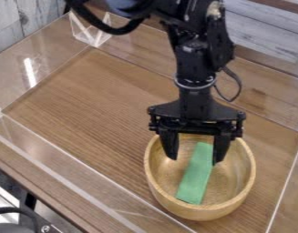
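Note:
My black gripper (198, 136) hangs over the back part of a round tan bowl (234, 196), fingers pointing down and spread open. Inside the bowl lies a green block (196, 179), long and flat, its upper end close below the gripper. The gripper's body hides the bowl's back rim and what is behind it.
The wooden table (78, 118) is clear to the left of the bowl. A transparent container (91, 23) stands at the back left. Walls run along the back and left edges, and a dark cable lies at the lower left.

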